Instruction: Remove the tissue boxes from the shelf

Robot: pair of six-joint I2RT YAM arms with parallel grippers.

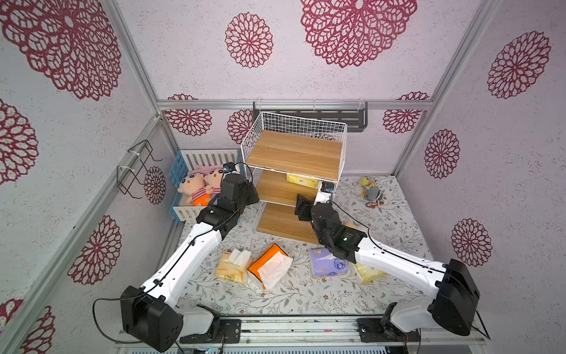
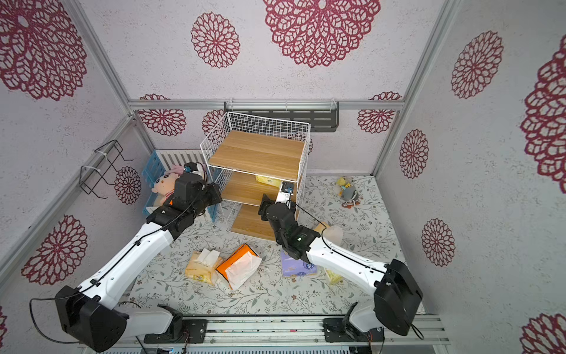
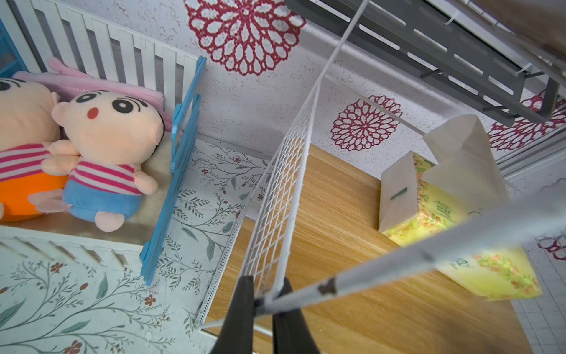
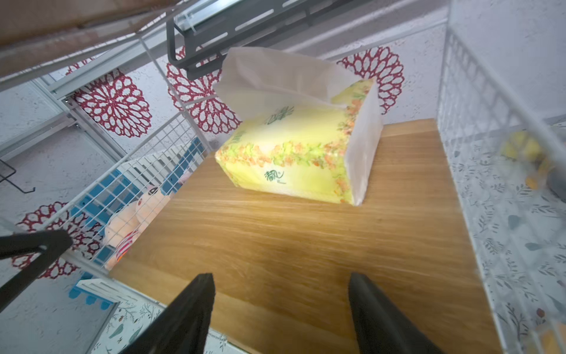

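Observation:
A yellow tissue pack (image 4: 283,153) with white tissue sticking up lies toward the back of the middle board of the wire shelf (image 1: 294,154). My left gripper is shut on the white wire frame at the shelf's left front. At the right front of the middle board, my right gripper has its fingers apart, bare wood showing between them; the pack is well beyond its tips. On the table in front are an orange pack (image 1: 268,259), a tan pack (image 1: 231,270), a purple pack (image 1: 327,263) and a partly hidden yellow pack (image 1: 370,273).
Another tan pack (image 2: 319,226) shows partly behind the right arm. The shelf's wire side walls and top board surround the middle level. A blue-and-white crate (image 1: 177,171) with plush dolls stands left; a duck toy (image 1: 371,193) sits right. The bottom board looks bare.

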